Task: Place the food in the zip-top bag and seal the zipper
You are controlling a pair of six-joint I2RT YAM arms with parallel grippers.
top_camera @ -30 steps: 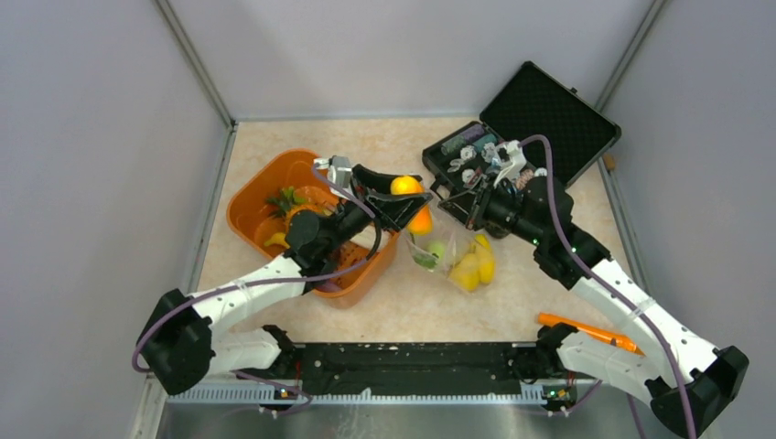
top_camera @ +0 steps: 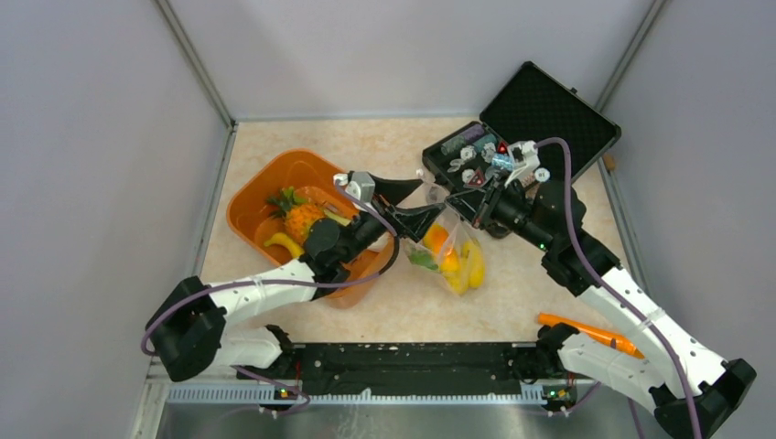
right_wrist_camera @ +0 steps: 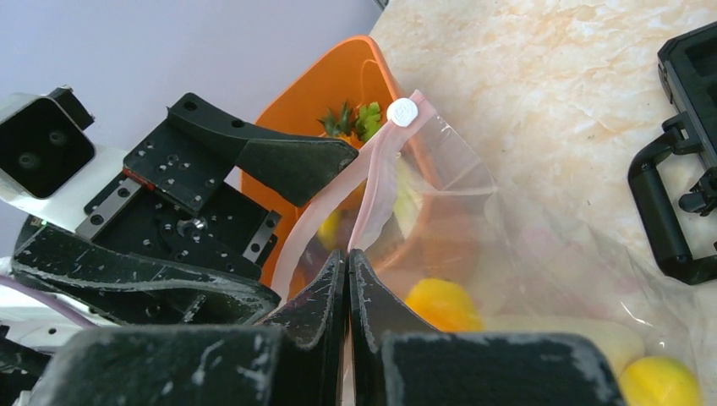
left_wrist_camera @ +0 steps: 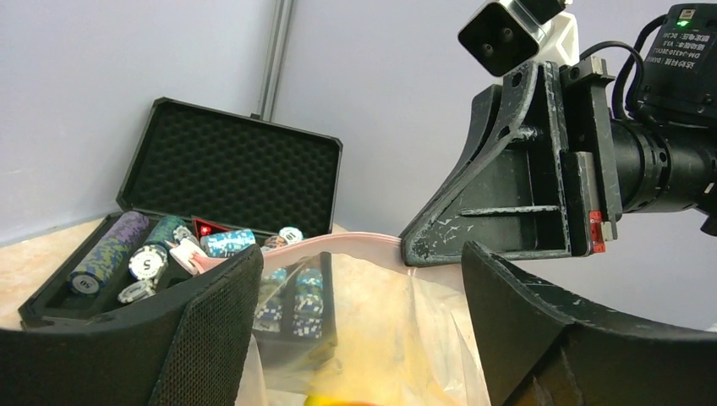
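A clear zip-top bag [right_wrist_camera: 541,254] hangs with its mouth open; my right gripper is shut on its pink zipper rim [right_wrist_camera: 372,193]. In the top view, an orange food piece [top_camera: 436,239], a yellow one [top_camera: 472,267] and green leaves [top_camera: 423,259] show through the bag. My left gripper [top_camera: 428,198] is open at the bag's mouth, nothing between its fingers. Part of a yellow-orange piece [left_wrist_camera: 334,401] shows low in the left wrist view. A white slider [right_wrist_camera: 402,112] sits at one end of the zipper.
On the left, an orange basket [top_camera: 245,212] holds a pineapple [top_camera: 302,219] and a yellow curved piece [top_camera: 285,243]. Behind the bag stands an open black case [top_camera: 549,114] of poker chips. An orange tube [top_camera: 590,333] lies at the front right. Bare table lies in front of the bag.
The round orange-yellow food has left my left gripper, which has opened; orange food now shows inside the bag. My left gripper moved slightly right and down, toward the bag's mouth.
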